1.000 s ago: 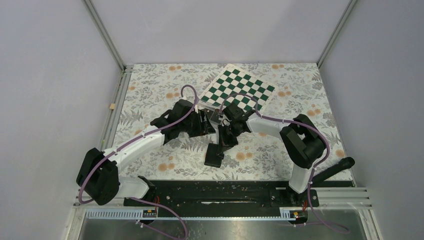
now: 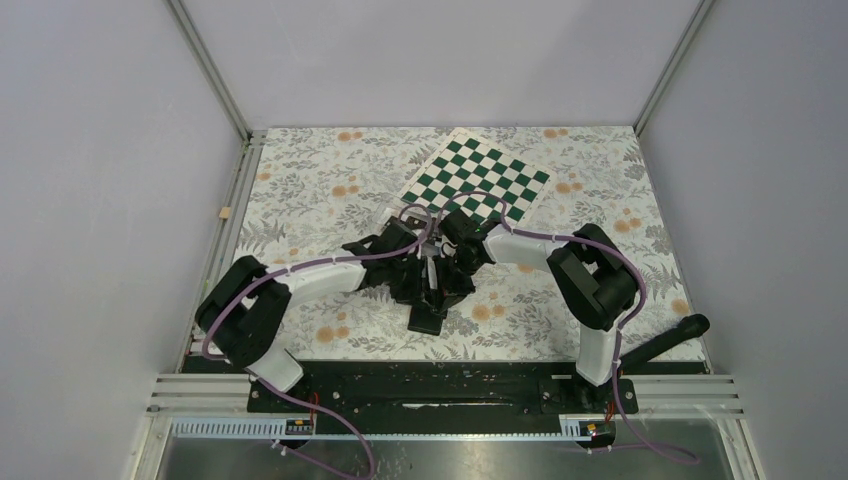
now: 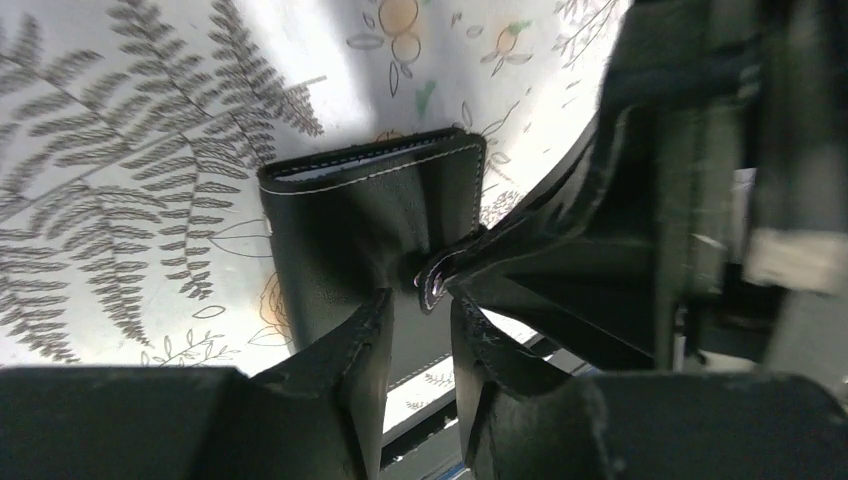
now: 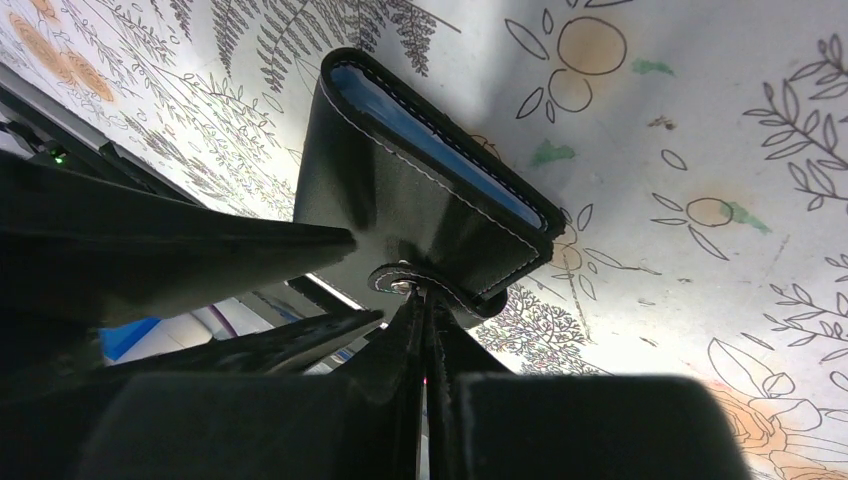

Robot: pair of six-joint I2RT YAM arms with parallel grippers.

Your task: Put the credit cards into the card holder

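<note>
On the patterned table lies the black card holder (image 3: 340, 235), its stitched top mouth slightly parted. A pale blue layer (image 4: 430, 130) shows inside that mouth; I cannot tell whether it is a card or lining. A short strap with a snap (image 4: 403, 286) sits on the holder's side edge. My right gripper is shut with its tips against this strap; whether the strap is pinched is unclear. Over the holder my left gripper stands part open, nothing between its fingers, close to the strap and the right fingertips. No loose credit card is plainly visible.
Behind the grippers a grey tray-like item (image 2: 413, 221) is partly covered by the arms. A green-and-white checkered board (image 2: 480, 170) lies at the back. Both arms nearly touch over the holder; the table's left side is free.
My left gripper has come forward and to the right, from beside the holder to over it, near the right gripper. The right arm shifted only slightly; the holder stayed about where it was.
</note>
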